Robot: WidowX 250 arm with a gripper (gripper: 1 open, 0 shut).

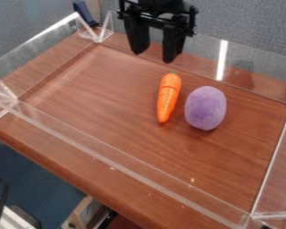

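My black gripper [155, 45] hangs at the top middle of the camera view, its two fingers spread apart with nothing between them, above the far part of the wooden board. Below it lie an orange carrot [168, 97], upright along the view's vertical, and to its right a purple oval object [206, 108], perhaps an eggplant or potato. Both rest on the board apart from each other and from the gripper.
Clear acrylic walls [130, 157] edge the wooden board [83, 103]. The left and front of the board are bare. A dark object [85, 12] stands beyond the back-left corner.
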